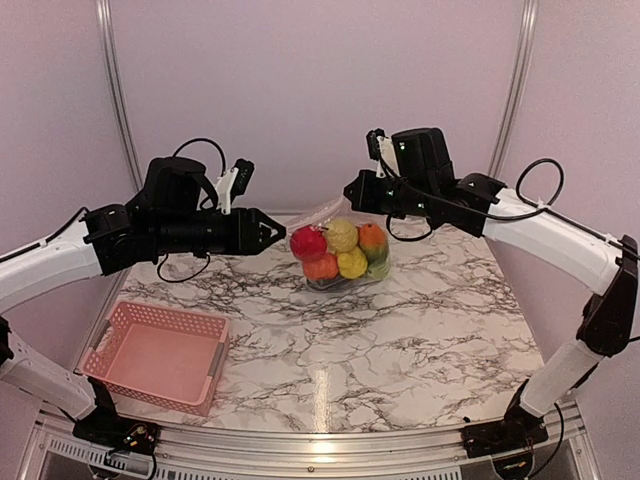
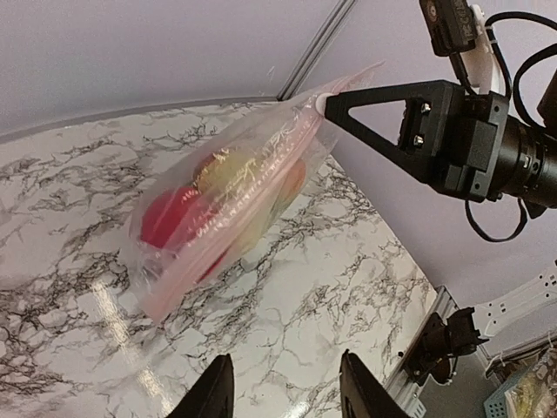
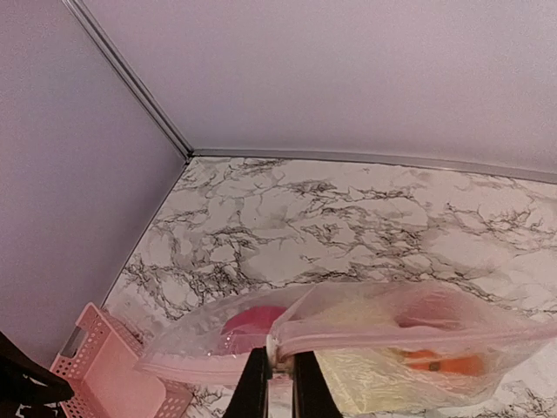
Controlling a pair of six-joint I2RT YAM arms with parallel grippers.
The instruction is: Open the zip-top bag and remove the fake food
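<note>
A clear zip top bag [image 1: 325,213] hangs above the table, its upper edge pinched in my right gripper [image 1: 353,192]. Inside it, in the top view, lie several fake foods: a red one [image 1: 308,244], a pale yellow one [image 1: 341,235], an orange one [image 1: 372,238] and a yellow one [image 1: 352,263] among them. In the right wrist view, the fingers [image 3: 252,387] are closed on the bag's pinkish zip strip. My left gripper [image 1: 282,232] is open, left of the bag. Nothing stands between its fingers in the left wrist view; the bag's loose corner lies beyond them.
A pink basket [image 1: 216,375] sits at the table's front left, empty. The marble table [image 1: 400,350] is clear at the front centre and right. Walls close in the back and sides.
</note>
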